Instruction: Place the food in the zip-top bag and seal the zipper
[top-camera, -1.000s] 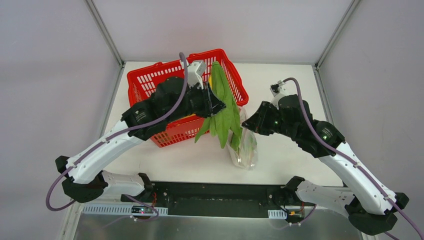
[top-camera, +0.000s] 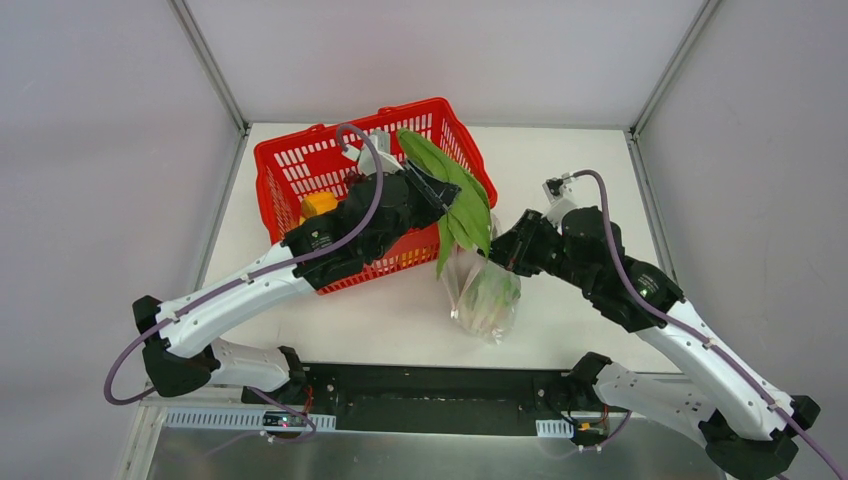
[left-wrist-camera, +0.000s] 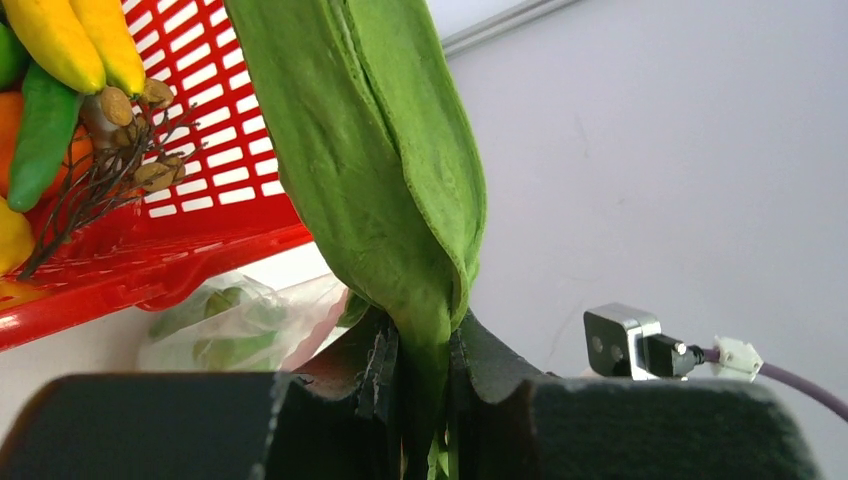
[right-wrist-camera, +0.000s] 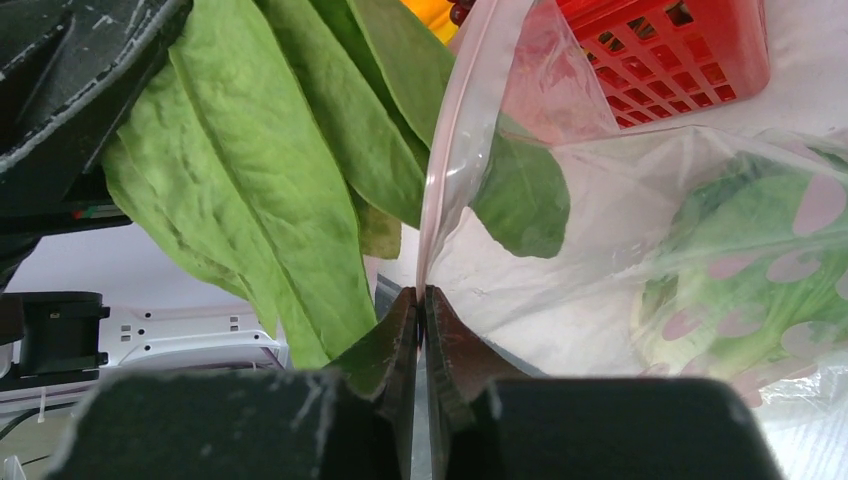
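Green leafy food (top-camera: 435, 158) is pinched in my left gripper, which is shut around its stems. In the top view the leaves extend both ways from that grip, their lower tips beside my right gripper. That one is part open, its fingers moving, at the zip edge of the clear zip top bag (top-camera: 482, 318). The bag hangs sideways with another pale green vegetable (right-wrist-camera: 740, 270) inside. One leaf tip (right-wrist-camera: 525, 195) shows through the film near the mouth; other leaves lie outside the zip strip (right-wrist-camera: 465, 120). Whether that tip is inside or behind the film, I cannot tell.
A red basket (top-camera: 287, 195) stands behind and left of the bag. It holds yellow bananas (left-wrist-camera: 62, 42), a green pepper (left-wrist-camera: 42, 135) and a dark twig (left-wrist-camera: 110, 170). White table (top-camera: 570, 330) is clear to the right and in front.
My left gripper has moved a little to the right, and the leaves' lower tips have swung right towards the bag mouth. My right gripper is almost still; the bag has shifted slightly.
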